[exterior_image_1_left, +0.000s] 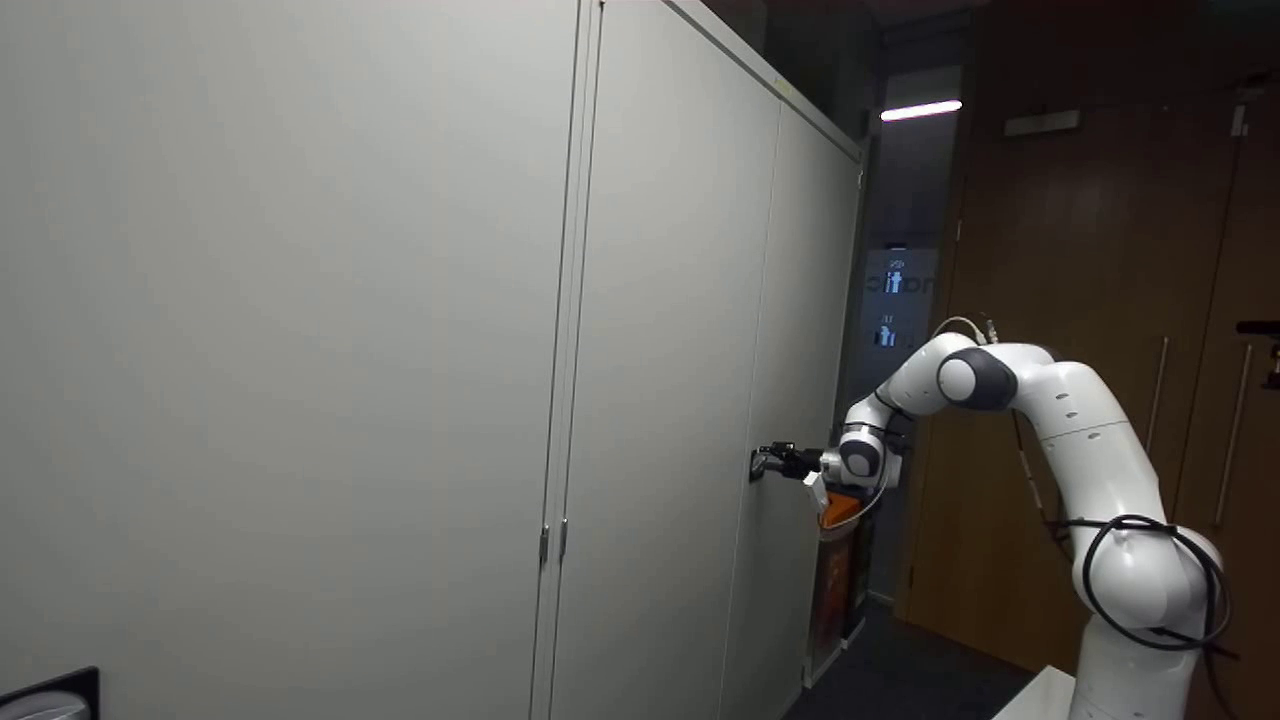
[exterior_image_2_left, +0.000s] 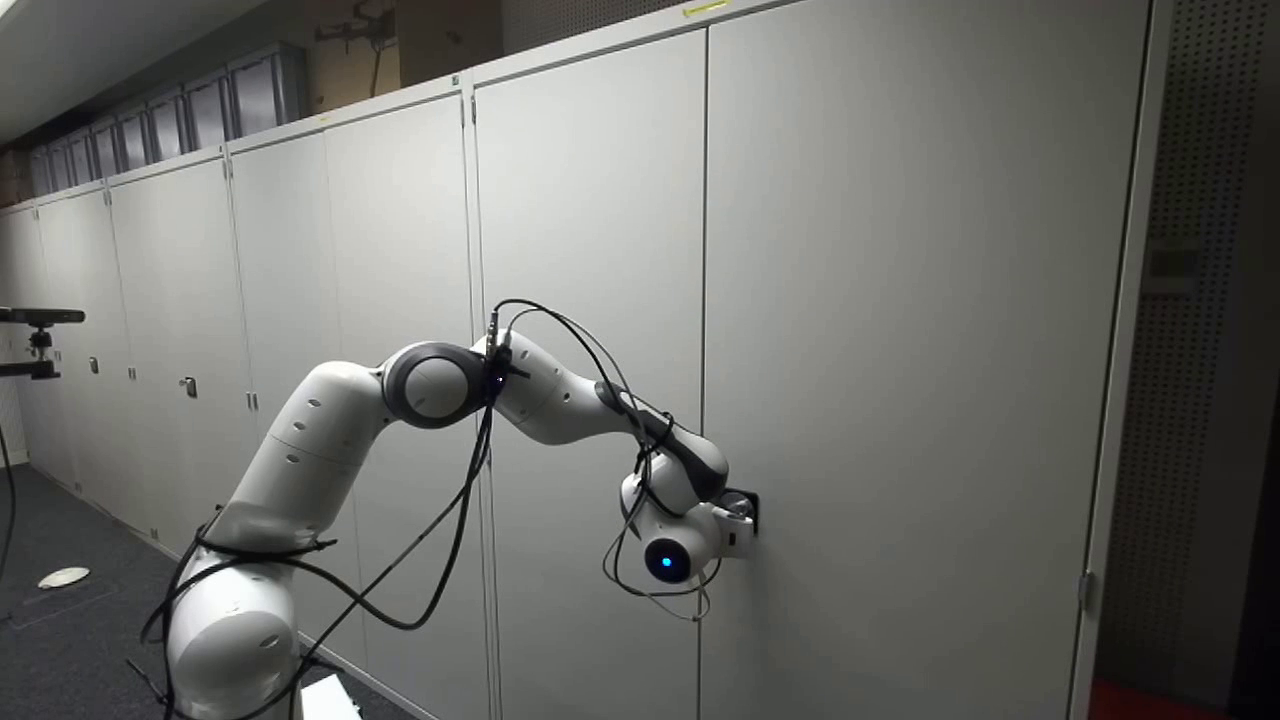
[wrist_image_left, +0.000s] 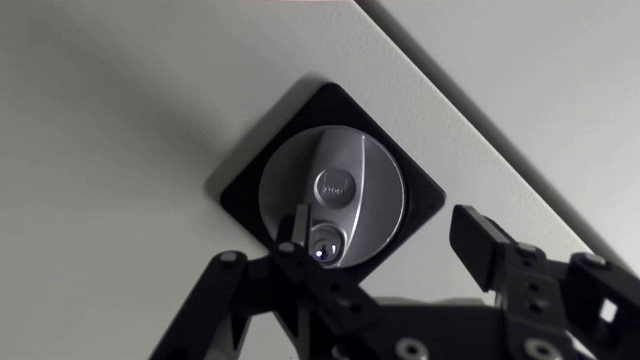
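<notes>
A round grey turning handle (wrist_image_left: 333, 159) with a raised grip and a key lock sits on a black square plate (wrist_image_left: 420, 192), on a light grey cabinet door. My gripper is open in front of it. In the wrist view, the left finger's tip overlaps the lower left side of the raised grip; whether they touch I cannot tell. The other fingertip (wrist_image_left: 471, 240) stands apart, to the right of the plate. From the side, the gripper (exterior_image_1_left: 777, 456) reaches the handle plate (exterior_image_1_left: 757, 466). The second exterior view mostly hides the fingers behind the wrist.
The cabinet doors (exterior_image_2_left: 924, 240) are closed, with a narrow seam (wrist_image_left: 432, 69) beside the handle. An orange item (exterior_image_1_left: 842, 511) lies below the wrist. Black cables (exterior_image_2_left: 420, 612) hang along the arm. Dark floor (exterior_image_1_left: 924, 642) shows free between cabinet and wooden doors.
</notes>
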